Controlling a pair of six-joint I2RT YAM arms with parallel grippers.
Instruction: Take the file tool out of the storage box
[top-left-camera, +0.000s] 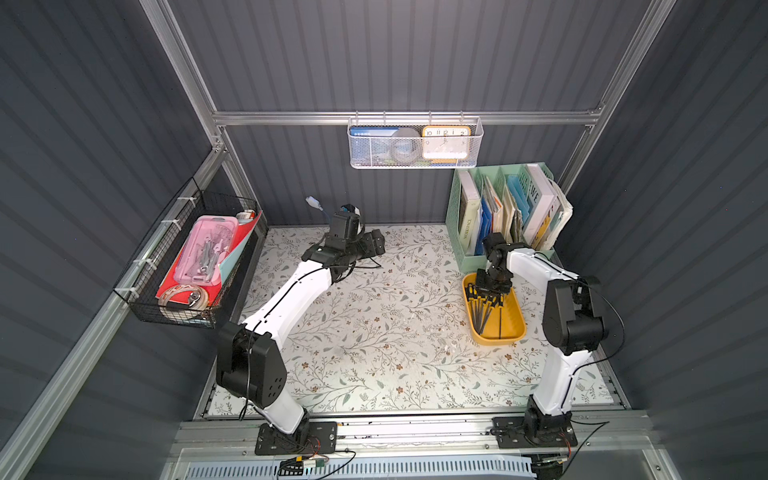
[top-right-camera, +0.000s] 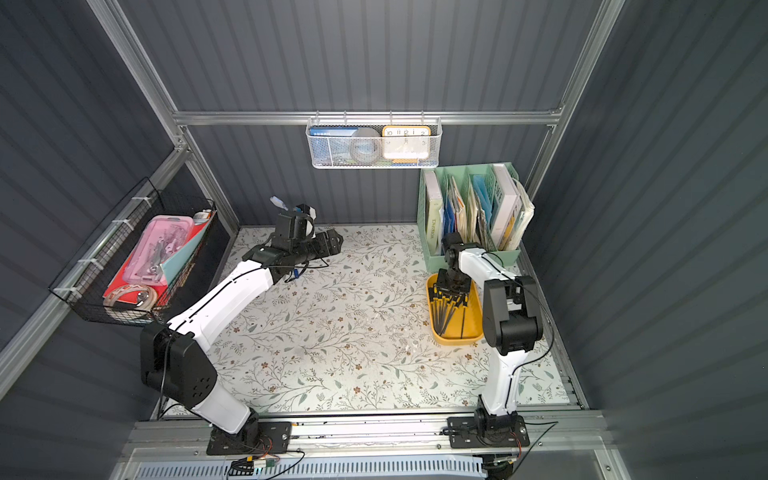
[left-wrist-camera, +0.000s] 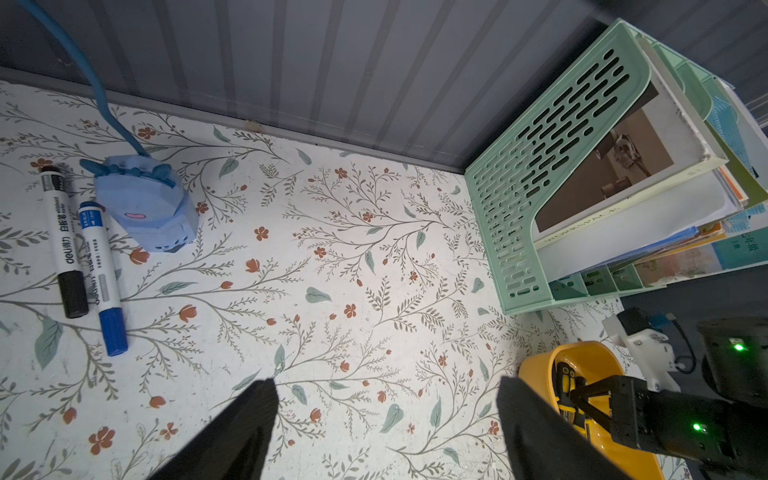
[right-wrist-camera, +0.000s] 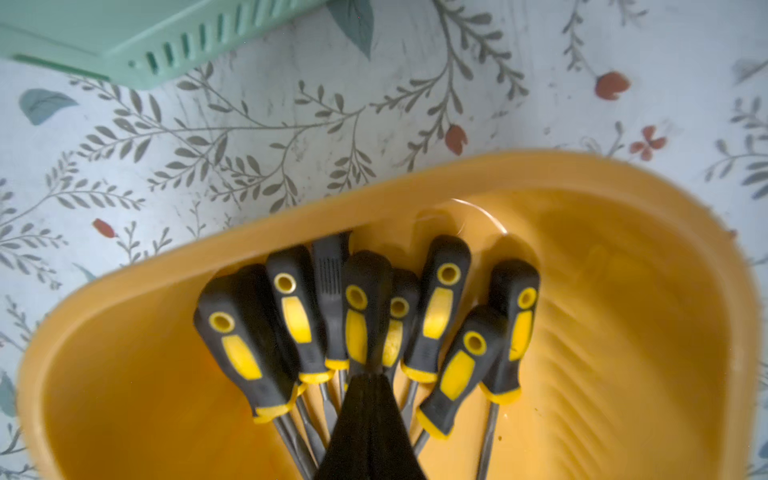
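In the yellow storage box (top-left-camera: 512, 328) at the table's right sit several tools with black-and-yellow handles (right-wrist-camera: 436, 312) and metal shafts, bunched along its back end; which is a file is hard to tell. My right gripper is shut over the handles inside the box, with nothing seen between its fingers; its tips partly hide the middle handles. My left gripper hangs open over the table's back left, its blurred fingers wide apart with only tablecloth below.
A green file organizer (top-left-camera: 468, 260) stands behind the box. A blue lamp (left-wrist-camera: 144, 208) and two markers (left-wrist-camera: 104, 280) lie at the back left. A wire basket (top-left-camera: 168, 312) hangs left, a mesh basket (top-left-camera: 376, 160) at the back. The table's middle is clear.
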